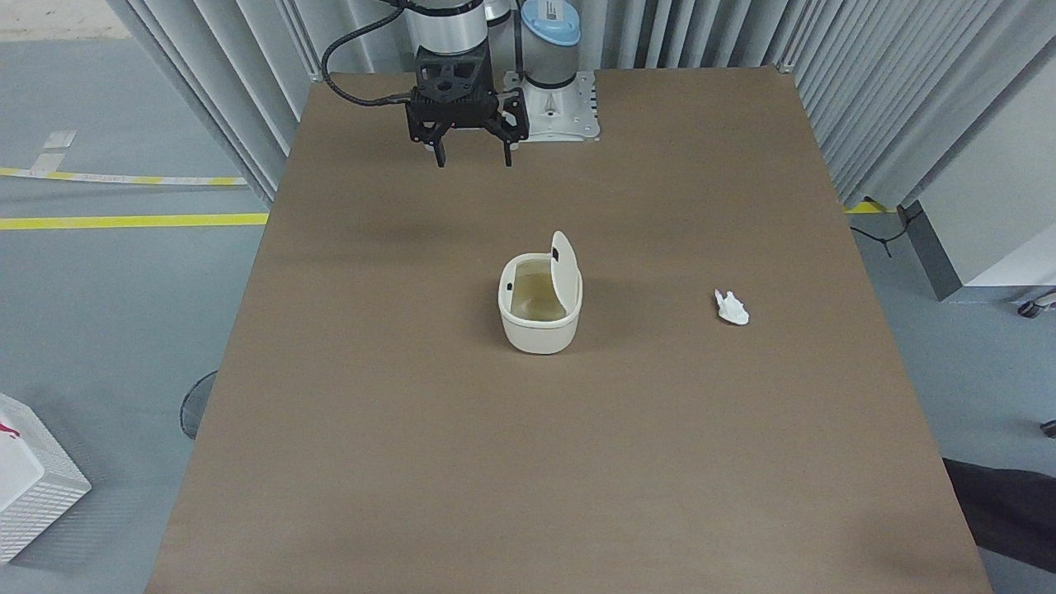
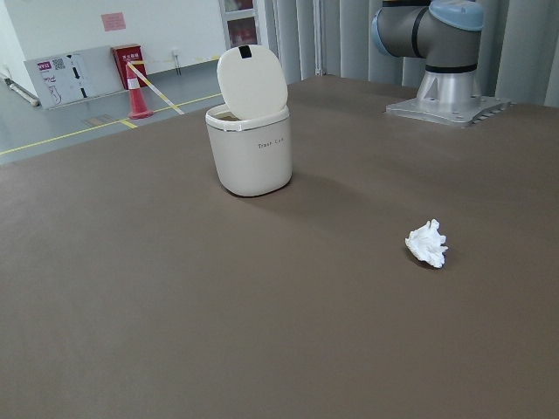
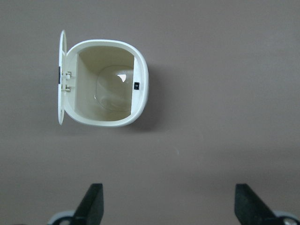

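My gripper [image 1: 473, 158] hangs open over the back of the table, its two black fingers wide apart at the lower edge of the wrist view, nothing between them. A small white trash can [image 1: 537, 322] [image 2: 249, 157] [image 3: 105, 119] stands upright in the middle of the table, lid [image 2: 251, 87] raised; from above its inside looks empty. A crumpled white paper [image 1: 732, 308] [image 2: 426, 243] lies on the table to the can's right in the front view; it is outside the wrist view.
The brown table [image 1: 554, 455] is otherwise clear. The arm's base [image 2: 445, 112] is at the back edge, with grey curtains behind it. The floor beyond the table's sides holds a white box [image 1: 30, 475] and, in the left view, a traffic cone [image 2: 136, 100].
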